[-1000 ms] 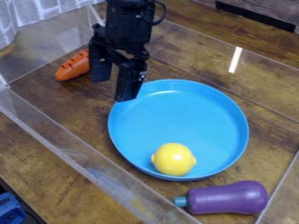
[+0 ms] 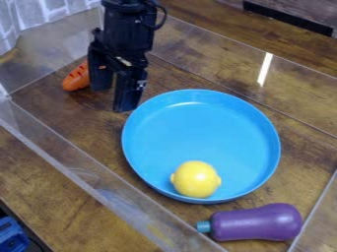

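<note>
My gripper (image 2: 113, 87) hangs at the upper middle left, its black fingers pointing down and standing open, close beside an orange carrot-like toy (image 2: 78, 75) that it partly hides. Right of the gripper lies a blue plate (image 2: 204, 123) with a yellow round object (image 2: 196, 179) near its front rim. A purple eggplant-like toy (image 2: 257, 223) lies below the plate at the bottom right.
The wooden surface (image 2: 79, 177) is bare at the lower left and behind the plate. Clear walls run along the left and right sides. A blue object (image 2: 11, 236) shows at the bottom left corner.
My gripper has moved somewhat left, toward the orange toy, and now covers more of it. The plate and other toys look unchanged.
</note>
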